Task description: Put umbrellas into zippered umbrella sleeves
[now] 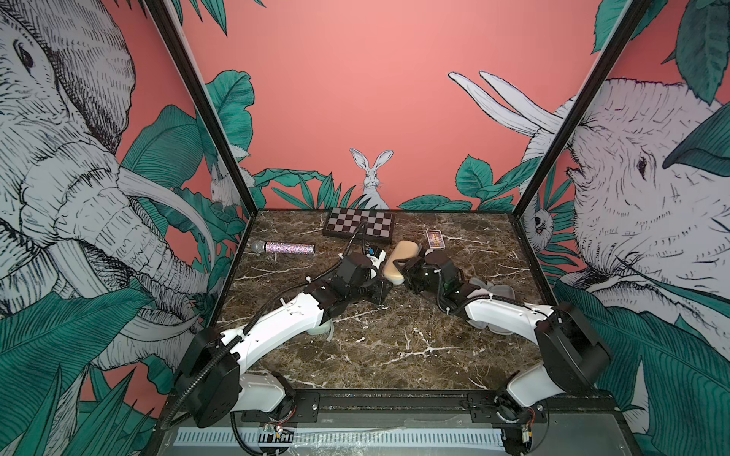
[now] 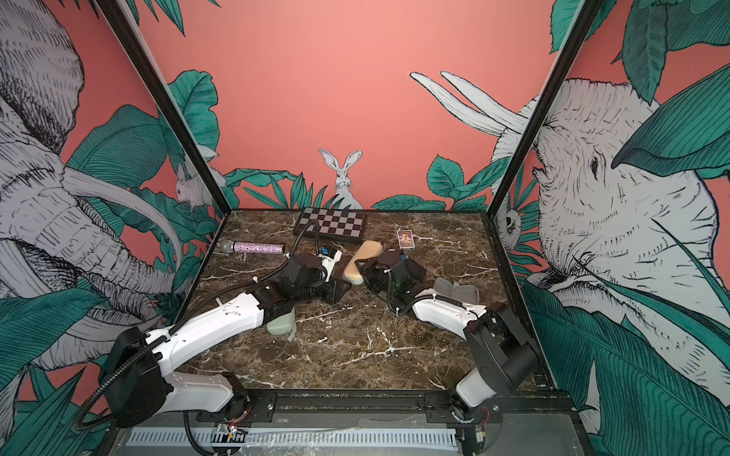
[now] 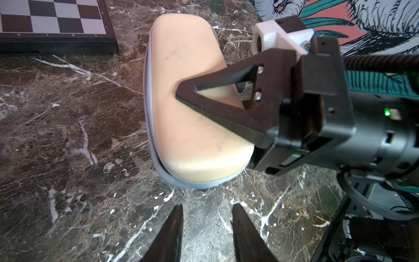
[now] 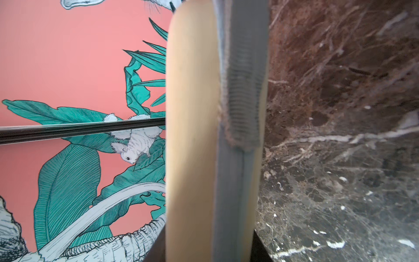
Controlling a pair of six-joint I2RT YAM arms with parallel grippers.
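My right gripper is shut on a cream oblong case (image 3: 187,144) with a grey zippered band (image 4: 237,109), held above the marble table. Just below the case in the left wrist view, my left gripper stands open with nothing between its fingertips. A mint green case (image 2: 281,323) lies on the table partly under the left arm, and a grey item (image 2: 456,291), partly hidden by the right arm, lies at the right.
At the back stand a checkered board (image 1: 357,223) and a small card box (image 1: 435,239). A glittery microphone (image 1: 289,247) lies at the left. The front middle of the marble table (image 1: 410,349) is clear.
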